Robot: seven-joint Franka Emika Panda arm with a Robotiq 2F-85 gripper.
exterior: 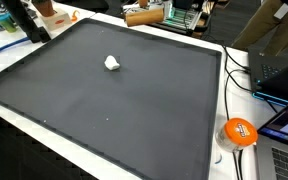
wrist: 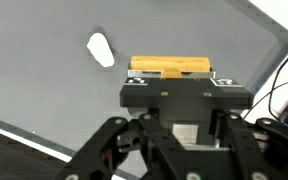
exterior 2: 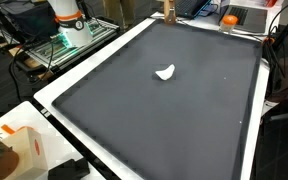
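Note:
A T-shaped wooden piece, its light block (exterior: 145,16) lying crosswise below an upright stem, hangs near the far edge of the dark mat in exterior view 1. In the wrist view the wooden piece (wrist: 171,63) shows just past my gripper, which is shut on its stem; the fingertips themselves are mostly hidden. At the top edge of exterior view 2, part of the wooden piece (exterior 2: 170,13) can be made out. A small white object (exterior: 111,62) rests on the mat, apart from the wood; it is also visible in the wrist view (wrist: 101,49).
The dark mat (exterior: 114,110) is largely bare. An orange-topped round object (exterior: 238,133) stands at its side, close to a laptop (exterior: 280,160) and loose cables. Assorted items (exterior: 52,14) crowd the far left corner.

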